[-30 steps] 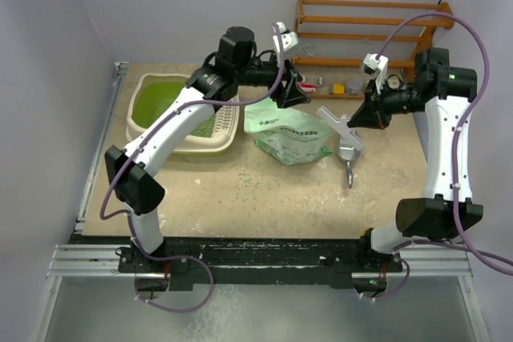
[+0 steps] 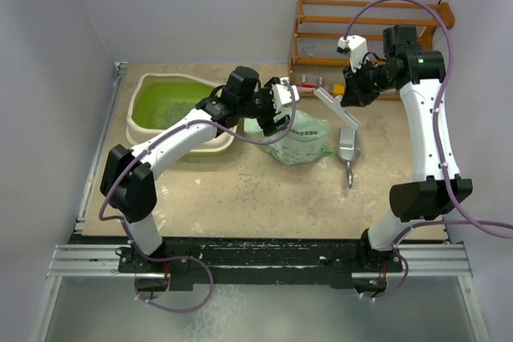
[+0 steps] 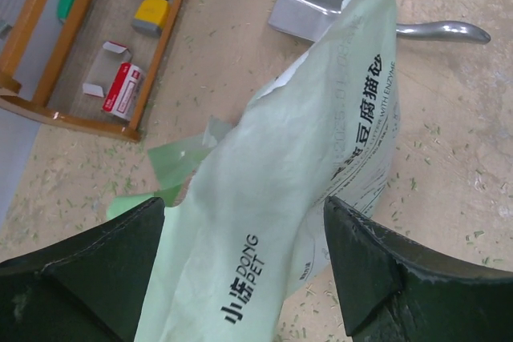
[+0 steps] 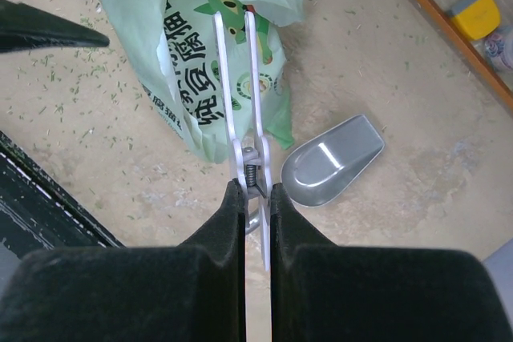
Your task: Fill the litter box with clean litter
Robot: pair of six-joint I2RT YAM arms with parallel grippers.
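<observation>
A pale green litter bag lies on the table in the middle, printed with dark lettering. My left gripper is over the bag's left end; in the left wrist view its open fingers stand on either side of the bag. My right gripper is shut on a white spring bag clip, whose jaws point toward the bag and stand a little apart. The green litter box with a cream rim sits at the back left. A metal scoop rests to the right of the bag.
Behind the bag stands a wooden rack holding a red-and-white box and a yellow item. Small crumbs are scattered on the table. Its front middle is free.
My left gripper has come down from above and behind the bag to its left end. The right gripper, with the white bag clip, has shifted toward the back; the bag and scoop appear unmoved.
</observation>
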